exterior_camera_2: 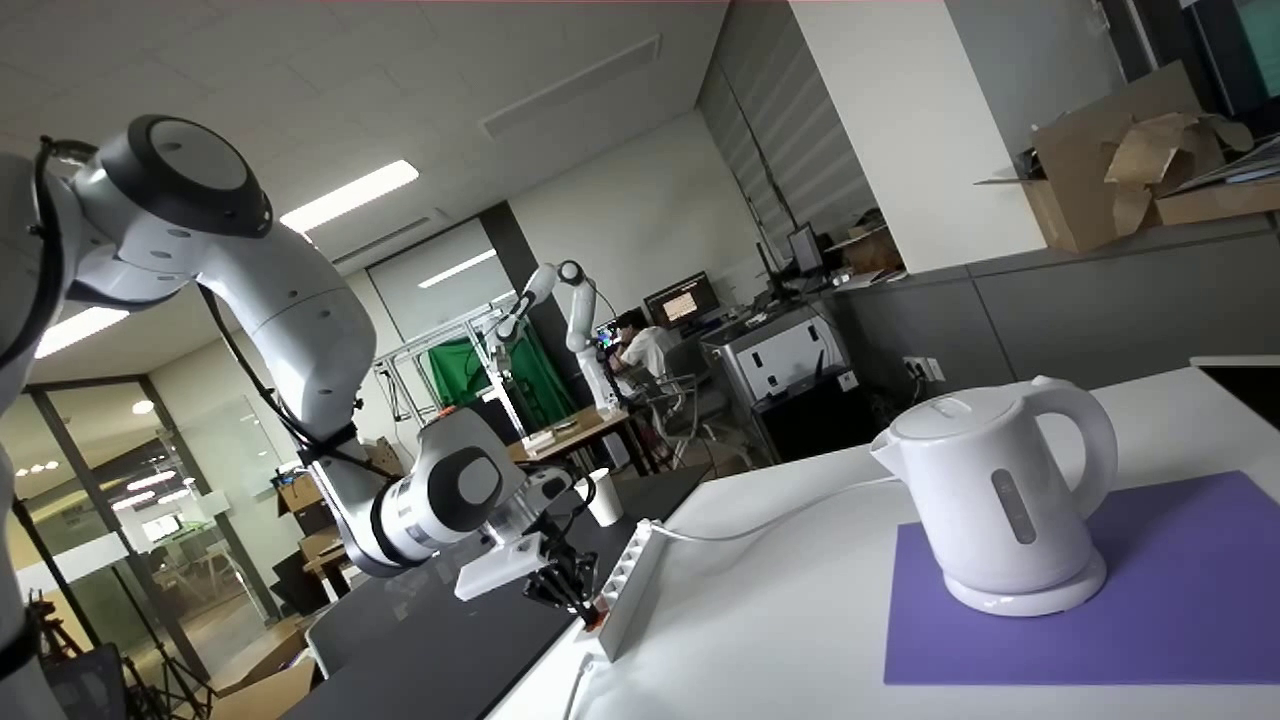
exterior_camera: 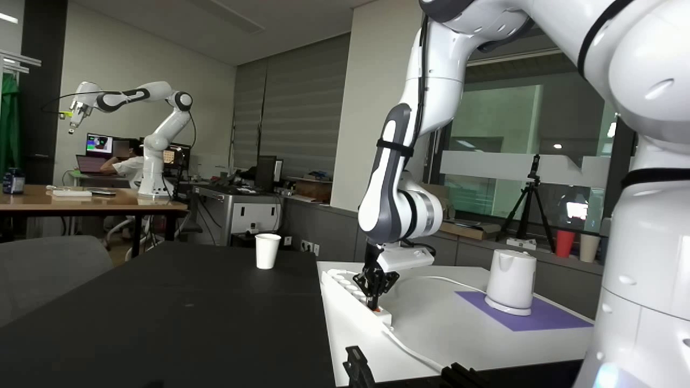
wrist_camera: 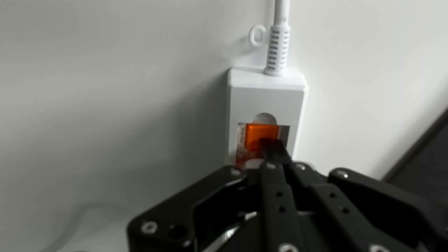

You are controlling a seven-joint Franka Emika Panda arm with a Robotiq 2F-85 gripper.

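A white power strip (wrist_camera: 265,100) lies on the white table, its cord end uppermost in the wrist view. Near that end is an orange rocker switch (wrist_camera: 258,134), partly covered by my fingertips. My gripper is shut with nothing visible between its fingers, and its tips are at the switch and seem to touch it. In exterior view 1 the gripper (exterior_camera: 373,305) points down onto the near end of the strip (exterior_camera: 383,317). Exterior view 2 shows the gripper (exterior_camera_2: 590,614) at the same end of the strip (exterior_camera_2: 630,576).
A white kettle (exterior_camera: 511,281) stands on a purple mat (exterior_camera: 550,316), right of the strip, and a white cable (exterior_camera_2: 768,526) runs from it toward the strip. On the black table stands a white paper cup (exterior_camera: 266,251). The white table between strip and kettle is clear apart from the cable.
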